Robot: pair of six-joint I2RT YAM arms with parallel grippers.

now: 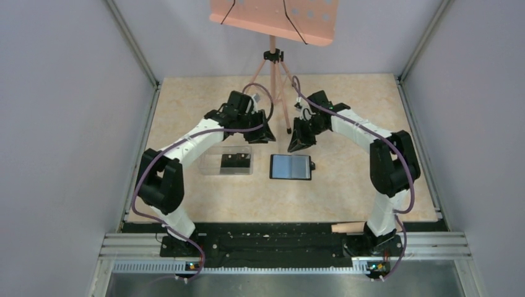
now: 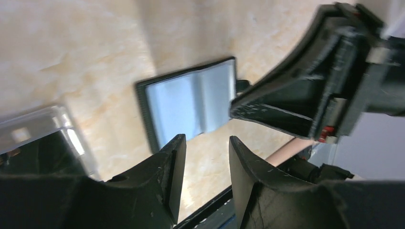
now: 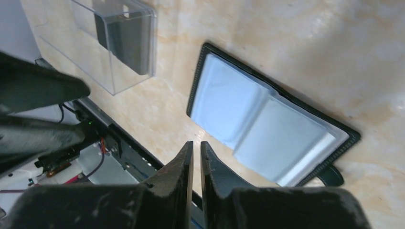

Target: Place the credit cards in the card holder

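The card holder lies open at the table's middle, showing pale blue pocket panels in a black cover. Left of it is a clear plastic box with dark items inside; whether these are cards I cannot tell. My left gripper is raised above the area left of and behind the holder, open and empty in its wrist view. My right gripper hovers just behind the holder; in its wrist view the fingertips are narrowly apart, with nothing seen between them.
A pink tripod stand rises at the back of the table. A pale roll lies by the front right edge. Apart from the roll, the table's front and sides are clear.
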